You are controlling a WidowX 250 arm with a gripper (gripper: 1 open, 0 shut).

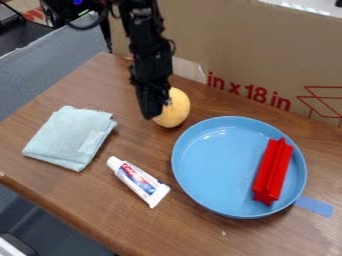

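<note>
My black gripper (154, 105) reaches down from the top to a yellow round object (177, 110) on the wooden table, its tip at the object's left side and partly in front of it. The fingers are dark and close together; whether anything is between them is hard to see. A light blue plate (214, 170) holds two red bar-shaped items (273, 170) on its right part. A folded pale cloth (67, 138) lies at the left, and a toothpaste tube (138, 182) at the front.
A cardboard box (247, 55) stands along the back. Blue tape (315, 206) is on the table at the right. The bare table (147, 235) is otherwise free at the front and at the back left.
</note>
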